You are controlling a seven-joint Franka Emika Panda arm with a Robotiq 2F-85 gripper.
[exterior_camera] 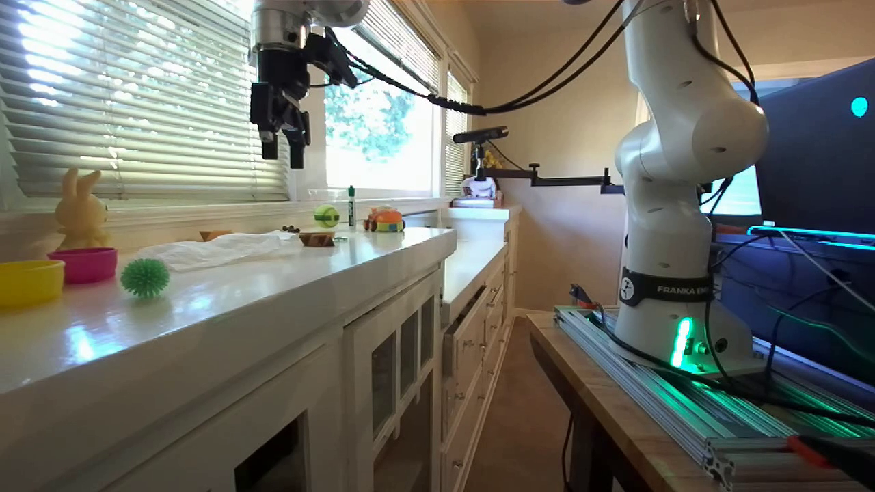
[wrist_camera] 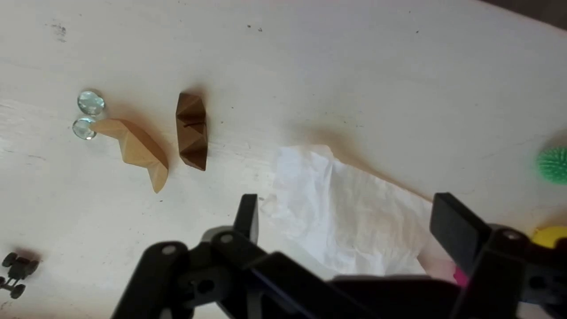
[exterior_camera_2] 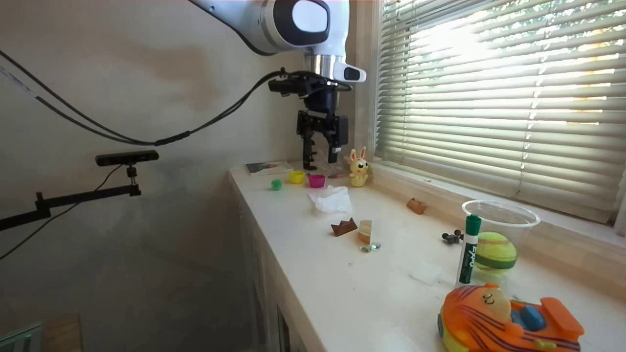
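Observation:
My gripper is open and empty, its black fingers wide apart high above the white counter. In the wrist view, a crumpled white cloth or paper sheet (wrist_camera: 340, 212) lies below, largely between the two fingertips. Left of it rest a dark brown folded piece (wrist_camera: 192, 132) and a tan folded piece (wrist_camera: 139, 149). Two clear glass beads (wrist_camera: 91, 103) touch or nearly touch the tan piece. In exterior view 2 the gripper (exterior_camera_2: 321, 161) hangs at the far part of the counter, fingers pointing down.
Beyond the sheet stand a pink cup (exterior_camera_2: 317, 181), a yellow cup (exterior_camera_2: 297, 177), a green spiky ball (exterior_camera_2: 276, 185) and a bunny figure (exterior_camera_2: 358, 168). Nearer are a marker (exterior_camera_2: 469, 252), a clear cup holding a tennis ball (exterior_camera_2: 496, 252) and an orange toy car (exterior_camera_2: 493, 319). The counter's room-side strip is clear.

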